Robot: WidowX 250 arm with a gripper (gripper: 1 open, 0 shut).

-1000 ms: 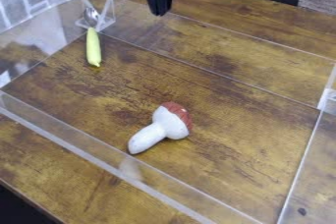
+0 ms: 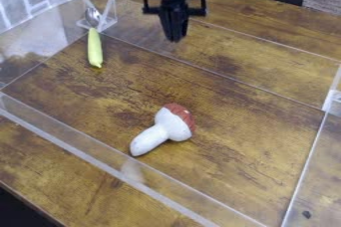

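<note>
My black gripper [image 2: 174, 22] hangs at the top centre of the camera view, pointing down above the wooden surface, with its fingers close together and nothing seen between them. A spoon with a pale yellow-green elongated handle and a silver metal head [image 2: 95, 49] lies at the upper left, apart from the gripper. A white mushroom toy with a red-brown cap [image 2: 162, 131] lies on its side in the lower middle, well away from the gripper.
Clear plastic walls [image 2: 138, 177] edge the wooden board [image 2: 253, 82] at left, front and right. A transparent angled piece stands at the upper left beside the yellow object. A dark strip sits at the back right. The centre and right are clear.
My gripper has come down in the picture from the top edge, further over the board and slightly to the right. The objects on the board have not visibly moved.
</note>
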